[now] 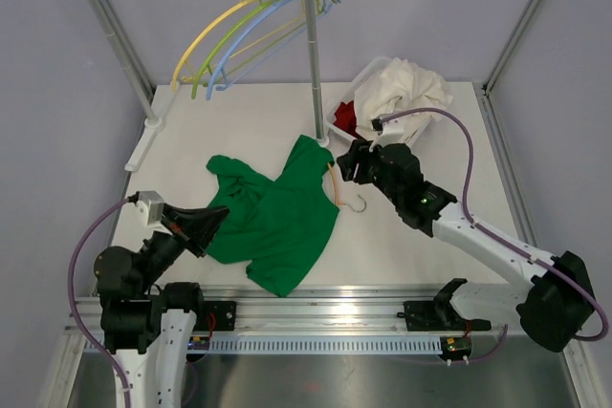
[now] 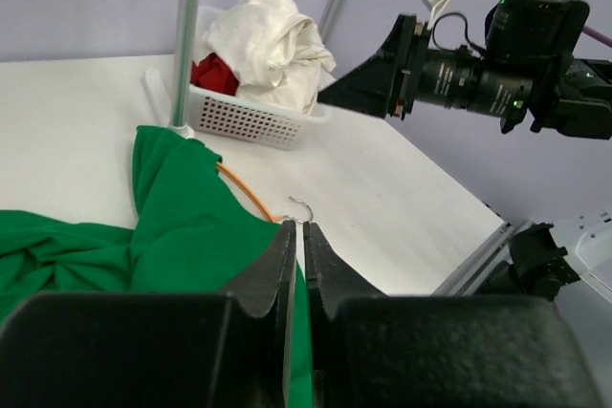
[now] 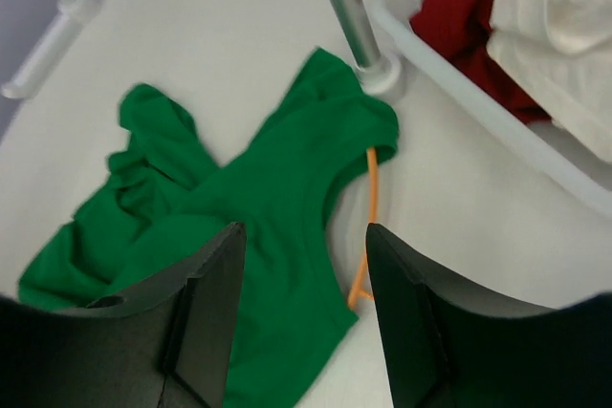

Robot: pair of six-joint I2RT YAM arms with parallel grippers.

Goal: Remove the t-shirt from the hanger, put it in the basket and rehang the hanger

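The green t-shirt [image 1: 277,207] lies spread and rumpled on the table. An orange hanger [image 1: 334,182] shows at its right edge, with the metal hook [image 1: 360,204] on the bare table; the rest of the hanger is hidden beneath the cloth. My left gripper [image 1: 215,225], at the shirt's left side, has its fingers just slightly parted and holds nothing. In the left wrist view only a narrow slit separates the fingertips [image 2: 286,246]. My right gripper [image 1: 351,177] is just right of the hanger, above the table. Its fingers [image 3: 225,274] are well apart and empty, with shirt and hanger beyond.
A white basket [image 2: 251,123] holding white and red cloth stands at the back right. The rack's post [image 1: 314,74] meets the table beside the shirt's upper tip. Coloured hangers [image 1: 229,35] hang from its rail. Table space is clear at the right.
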